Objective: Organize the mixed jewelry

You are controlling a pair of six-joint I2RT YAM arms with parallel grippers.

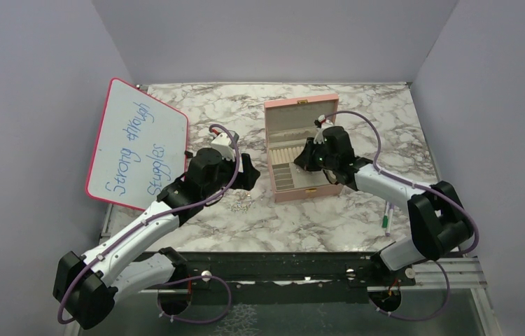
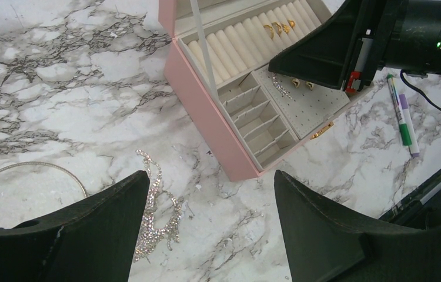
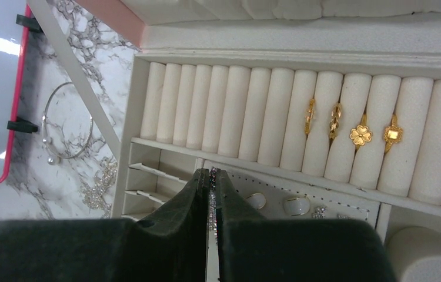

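The pink jewelry box (image 1: 305,196) stands open at centre, with gold rings (image 3: 360,134) in its ring rolls and small pieces on the lower tray (image 2: 318,106). My right gripper is over that tray, fingertips nearly together on a thin silver sparkly chain that hangs below them; how firmly it is held is unclear. My left gripper stands open outside the box, above the table, with a tangle of sparkly necklaces (image 2: 153,232) below it and a bangle (image 2: 53,167) to its left.
A whiteboard (image 1: 134,143) lies at the left. Two markers (image 2: 406,129) lie right of the box. The marble table is clear at the back and front centre. The box lid (image 1: 300,112) stands raised at the back.
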